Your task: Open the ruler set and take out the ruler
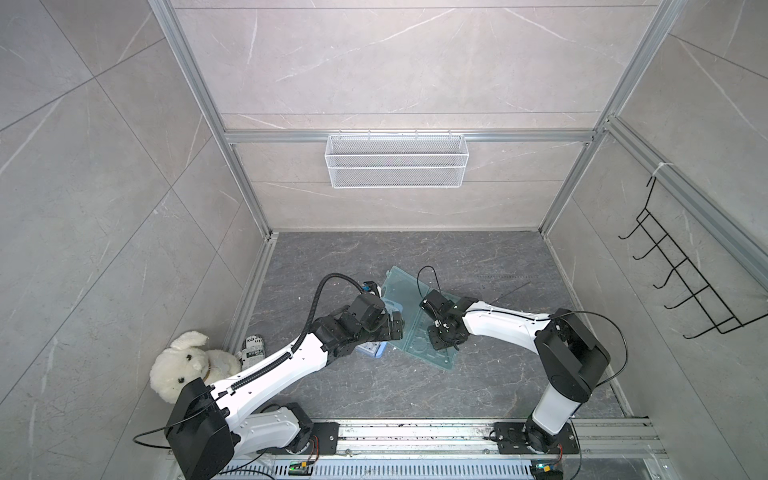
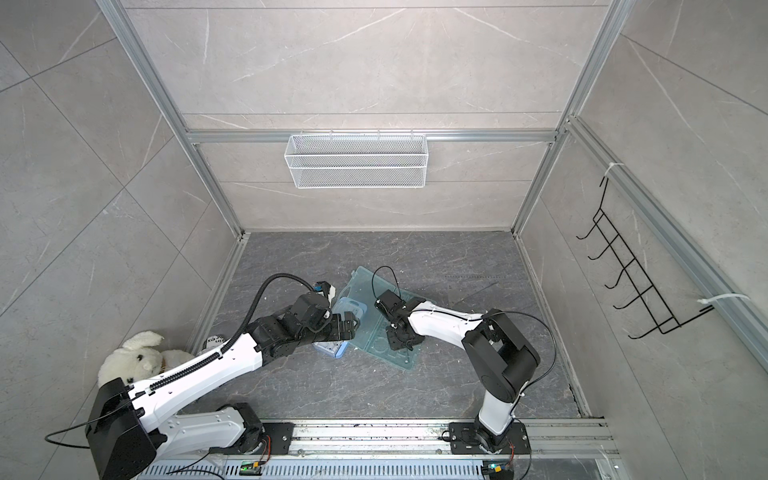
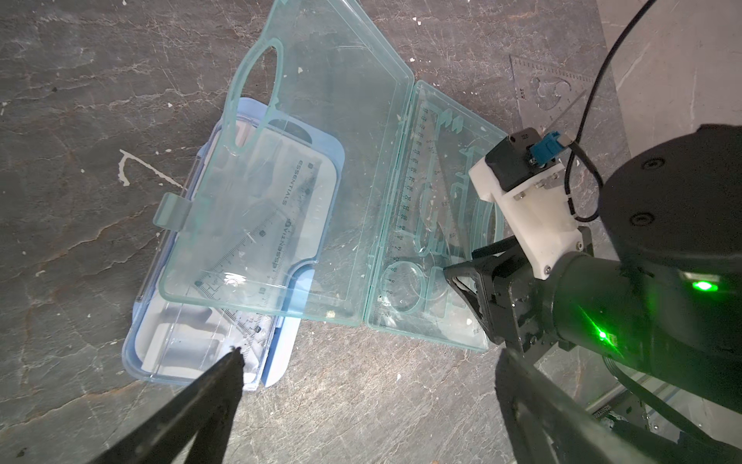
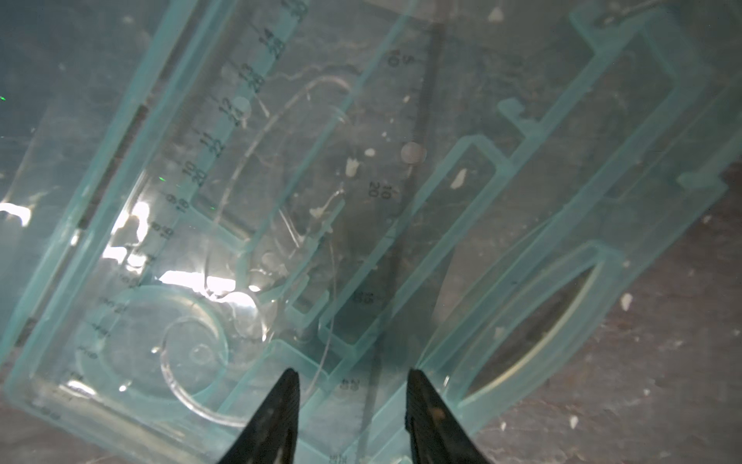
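The teal see-through ruler case point(image 3: 436, 208) lies wide open on the dark floor, its lid point(image 3: 324, 147) resting partly over a blue-rimmed case. Clear measuring pieces with printed scales, among them a straight ruler point(image 4: 197, 154) along the hinge side, lie in its tray. Over the tray's front part stands my right gripper, open, with nothing held; whether its tips touch the plastic I cannot tell. Above the lid side my left gripper is open and empty. A clear set square point(image 3: 548, 89) lies on the floor to the right of the case.
The blue-and-white case point(image 3: 232, 340) has printed clear rulers inside. A plush toy point(image 1: 192, 366) and a can point(image 1: 253, 349) sit at the left wall. On the back wall hangs a white mesh basket point(image 1: 397, 160). Floor towards the back is clear.
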